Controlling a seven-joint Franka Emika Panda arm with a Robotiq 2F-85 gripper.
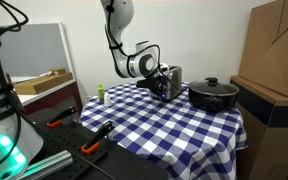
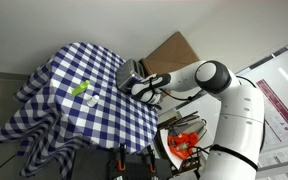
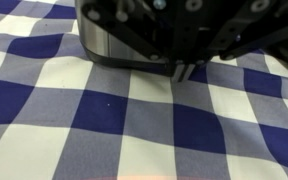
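Observation:
A silver toaster (image 1: 175, 76) with a dark base stands upright on the blue-and-white checked cloth. My gripper (image 1: 164, 95) is low over the cloth, close beside the toaster, and partly hides it. In the wrist view the toaster's lower edge (image 3: 134, 58) fills the upper left. Right by that edge, the gripper is shut, with nothing visible between its fingers. Whether the fingers touch the toaster I cannot tell.
A black lidded pot (image 1: 212, 96) stands to the right of the toaster. Across the cloth are a green object (image 2: 81, 88) and a small white one (image 2: 93, 101). The front and middle of the checked cloth (image 1: 164, 130) are clear.

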